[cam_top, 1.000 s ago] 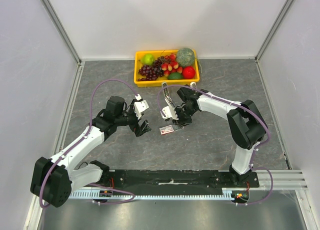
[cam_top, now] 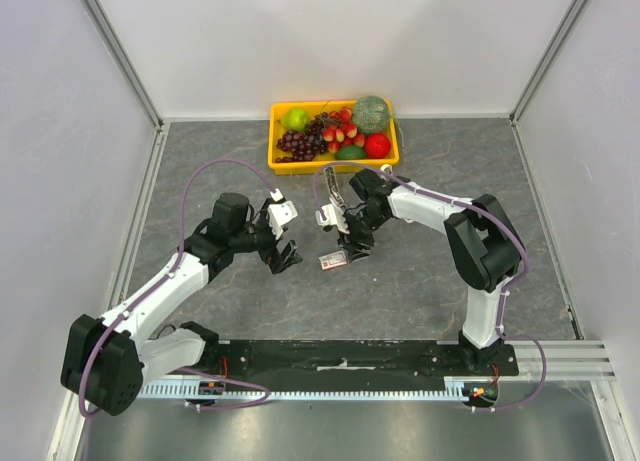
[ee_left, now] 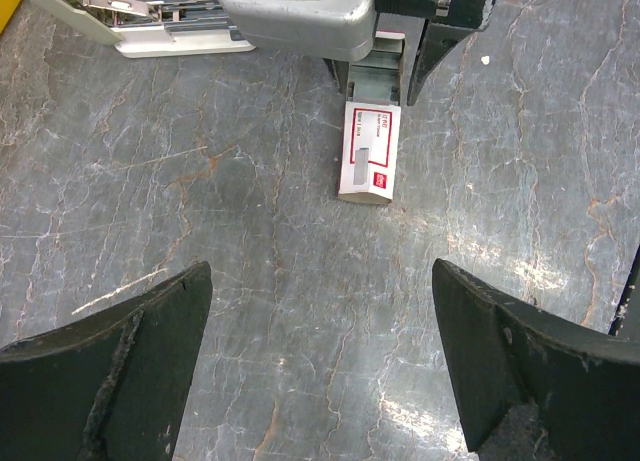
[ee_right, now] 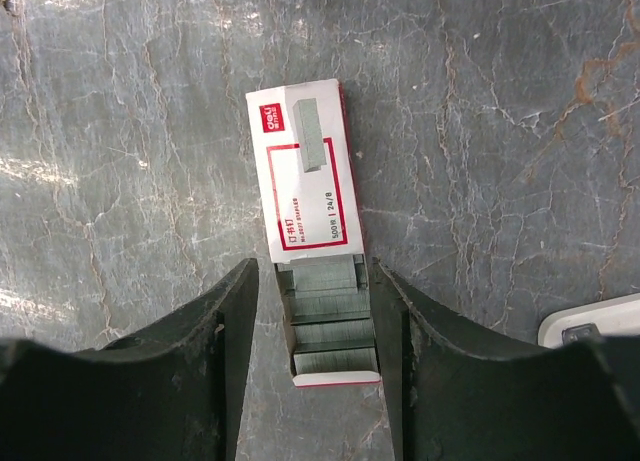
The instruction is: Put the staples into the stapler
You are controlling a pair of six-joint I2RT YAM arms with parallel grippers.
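A white staple box [ee_right: 305, 186] with red print lies on the grey table, its inner tray [ee_right: 325, 321] slid partly out, holding strips of staples. My right gripper stands open over that tray, a fingertip on either side of it. The opened stapler [ee_left: 180, 36] lies behind the box, partly hidden by the right arm in the top view; part shows at the top of the left wrist view. My left gripper is open and empty, facing the box from the left.
A yellow crate [cam_top: 280, 157] of fruit stands at the back. The table [cam_top: 420, 291] is clear at the front right and front left.
My right gripper and arm have shifted slightly over the box, toward the front left. The left arm has not moved.
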